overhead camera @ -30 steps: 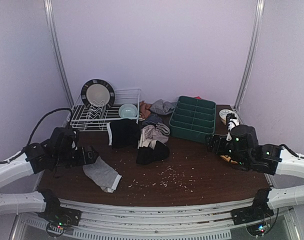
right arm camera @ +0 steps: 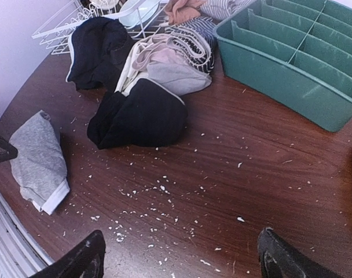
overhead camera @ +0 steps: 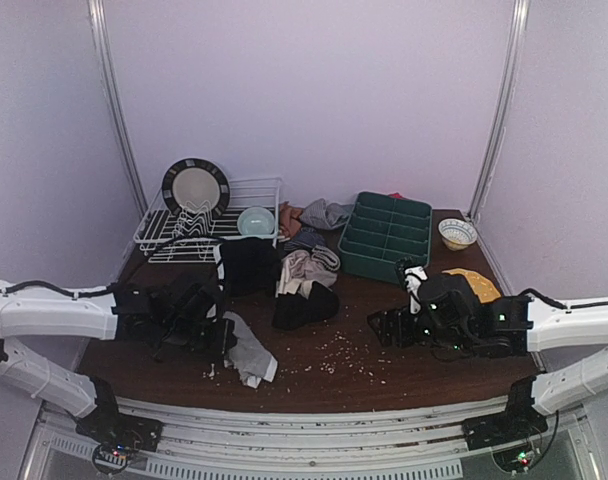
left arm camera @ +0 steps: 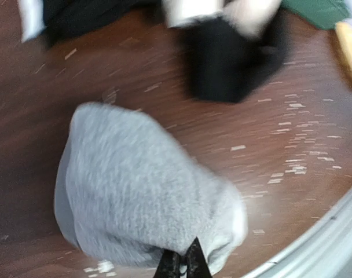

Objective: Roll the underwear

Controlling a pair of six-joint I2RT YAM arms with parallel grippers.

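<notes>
Grey underwear with a white band (overhead camera: 251, 352) lies bunched at the front left of the table. In the left wrist view my left gripper is shut on a fold of the grey cloth (left arm camera: 141, 179), close to its white band. From above, the left arm hides part of the garment. My right gripper (overhead camera: 381, 327) hovers over the right half of the table. Its fingers (right arm camera: 83, 258) stand wide apart in the right wrist view, with only bare tabletop and crumbs between them.
Black and pale garments (overhead camera: 309, 305) are piled at mid-table, beside a black one (overhead camera: 249, 267). Behind stand a dish rack (overhead camera: 159, 240) and a green divided tray (overhead camera: 384, 262). White crumbs (overhead camera: 339, 355) litter the front middle, otherwise clear.
The right gripper has come in leftward, toward the middle.
</notes>
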